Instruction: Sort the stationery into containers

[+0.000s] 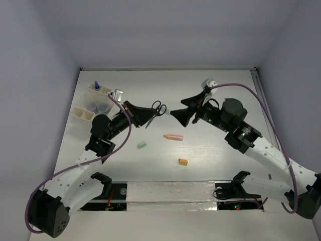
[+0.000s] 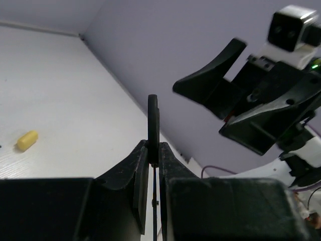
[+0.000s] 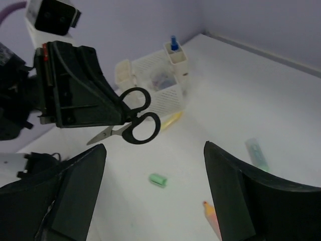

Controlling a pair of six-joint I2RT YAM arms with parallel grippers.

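My left gripper (image 1: 149, 111) is shut on black-handled scissors (image 3: 141, 136), held above the table. In the left wrist view they stand edge-on between its fingertips. My right gripper (image 1: 183, 108) is open and empty, just right of the scissors. On the table lie a pink-orange bottle (image 1: 174, 137), a small green piece (image 1: 142, 144), a small orange piece (image 1: 183, 161) and a pale tube (image 3: 256, 153). A white organiser (image 1: 83, 114) with compartments sits at the left, a blue item (image 1: 97, 85) standing in its back section.
A yellow item (image 3: 172, 120) lies beside the organiser in the right wrist view. The back and right of the white table (image 1: 165, 85) are largely clear below the arms. Grey walls surround it.
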